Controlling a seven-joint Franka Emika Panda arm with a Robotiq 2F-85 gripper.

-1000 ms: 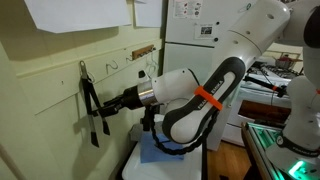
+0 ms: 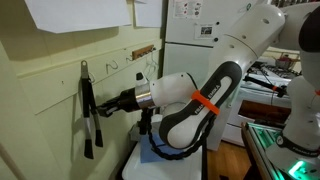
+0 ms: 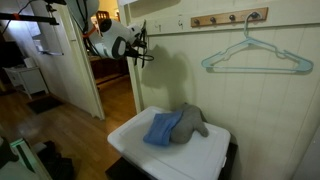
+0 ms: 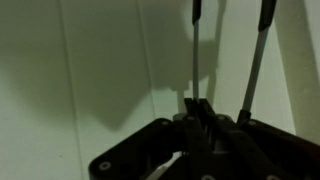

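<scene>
A pair of dark tongs (image 2: 87,105) hangs against the cream wall at the left of exterior view 1, its two arms pointing down. My gripper (image 2: 104,106) reaches in from the right at about mid-height of the tongs. In the wrist view, two slim metal tong arms with black ends (image 4: 196,55) run up from my gripper. It appears shut on the tongs, with the left metal arm meeting the fingers; the exact contact is too dark to make out. Exterior view 2 shows my gripper (image 3: 141,52) close to the wall, the tongs there hard to distinguish.
Below stands a white-topped box (image 3: 190,160) with a blue cloth (image 3: 162,128) and a grey mitt (image 3: 189,124) on it. A pale blue hanger (image 3: 257,58) hangs from a wooden hook rack (image 3: 230,18) on the wall. A white fridge (image 2: 190,65) stands behind the arm.
In exterior view 1 the lower ends of the tongs have swung left, so they hang more nearly vertical. The gripper has shifted slightly left and down with them.
</scene>
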